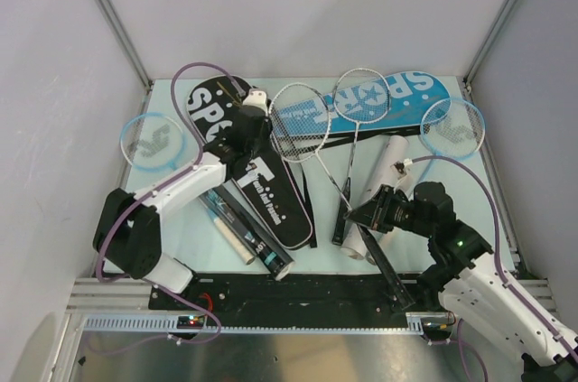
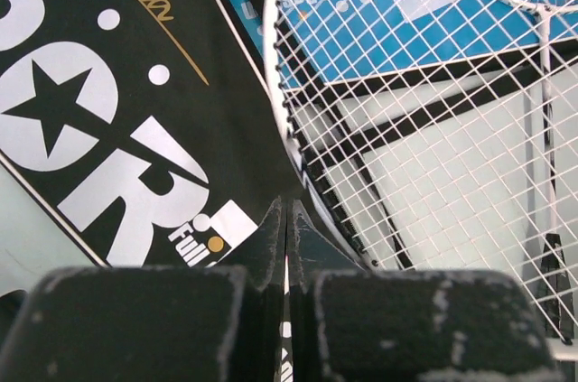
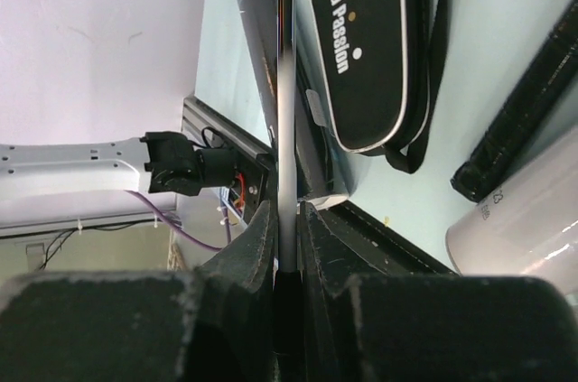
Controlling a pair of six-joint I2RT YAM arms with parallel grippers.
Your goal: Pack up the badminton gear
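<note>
The white racket [image 1: 326, 172] slants across the table's middle, its strung head at the left and its black handle hanging past the front edge. My right gripper [image 1: 355, 216] is shut on its shaft [image 3: 287, 161]. A second white racket [image 1: 353, 154] lies with its head on the blue racket bag [image 1: 417, 95]. My left gripper is shut above the black racket bag [image 2: 108, 174], just left of the held racket's rim [image 2: 271, 57]; nothing shows between its fingers.
Shuttlecock tubes lie left [image 1: 248, 228] and right [image 1: 372, 192] of centre. Rackets with blue rims rest at the left [image 1: 152, 115] and right [image 1: 476, 111] edges. Bare table shows front centre. Walls close off the back and sides.
</note>
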